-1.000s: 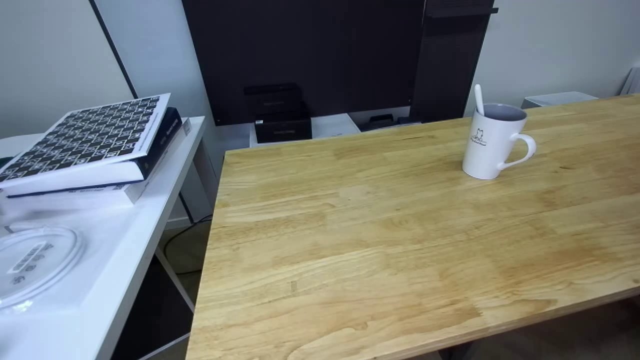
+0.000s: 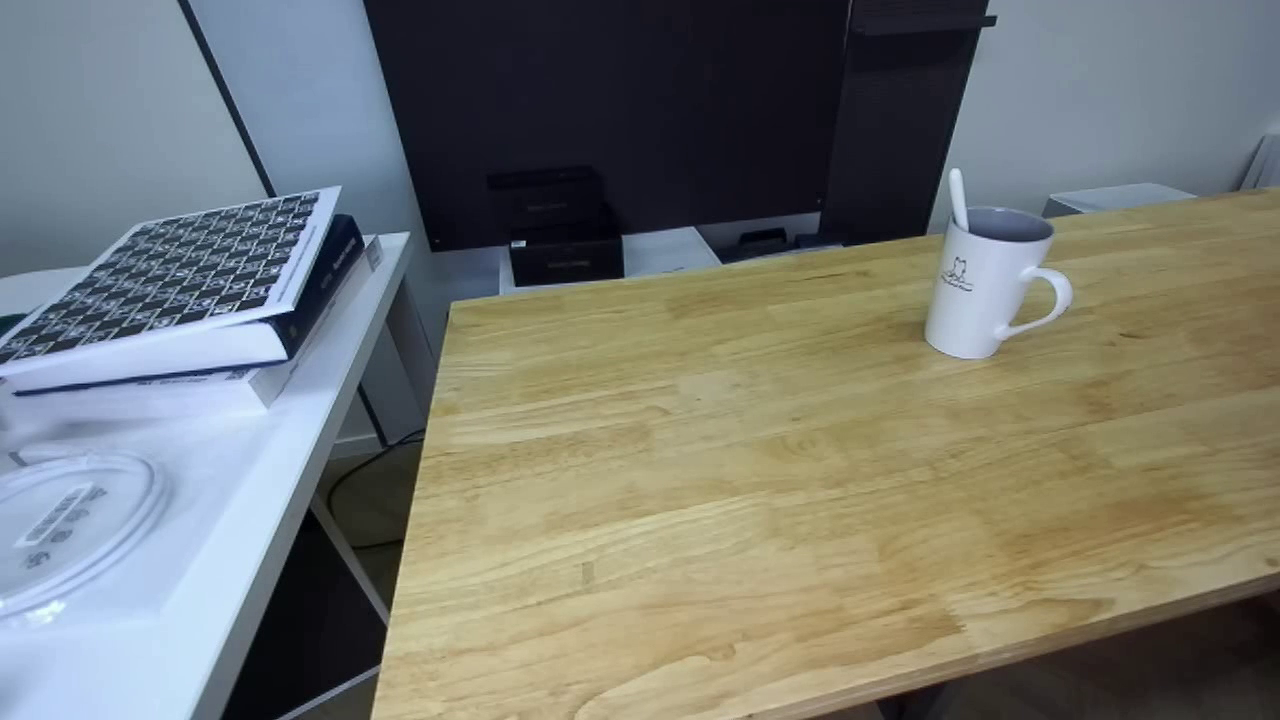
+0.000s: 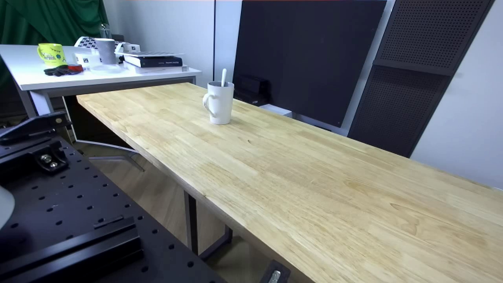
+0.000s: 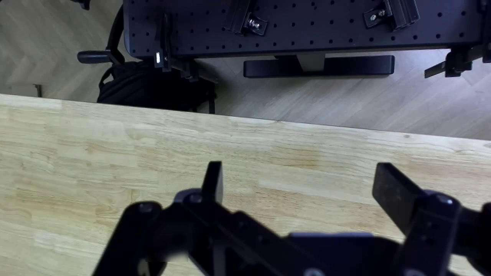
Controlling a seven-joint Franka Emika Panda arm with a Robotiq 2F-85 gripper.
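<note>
A white mug (image 2: pixel 981 288) with a grey inside and a small drawing stands upright on the wooden table (image 2: pixel 720 480). Out of its mouth leans a white spoon handle (image 2: pixel 956 198). The second exterior view shows the same mug (image 3: pixel 219 103) near the table's far edge, its handle to the left. My gripper appears only in the wrist view, above bare wood near a table edge. Its two dark fingers are wide apart, so it is open, and nothing lies between them. Neither mug nor spoon is visible in the wrist view.
A white side table (image 3: pixel 141 81) holds books (image 2: pixel 180 288), a yellow mug (image 3: pixel 52 54) and a grey cup (image 3: pixel 105 51). A black perforated platform (image 4: pixel 294 27) stands across a floor gap. Most of the wooden tabletop is clear.
</note>
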